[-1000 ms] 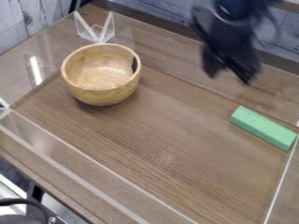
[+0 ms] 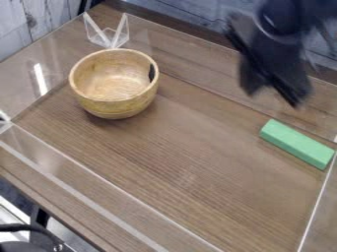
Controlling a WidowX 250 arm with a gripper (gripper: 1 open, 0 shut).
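A wooden bowl (image 2: 113, 96) stands at the upper left of the brown table. A green rectangular block (image 2: 297, 144) lies at the right side. My gripper (image 2: 263, 84) is a dark, blurred shape at the upper right, above and behind the block, apart from it. Its fingers are too blurred to show whether they are open or shut.
A clear plastic piece (image 2: 108, 32) sits behind the bowl. The middle and front of the table (image 2: 171, 177) are bare. A grey wall runs along the back, and black cable-like parts show at the bottom left.
The blurred arm has shifted slightly over the last second at the upper right. The bowl and green block have stayed in place.
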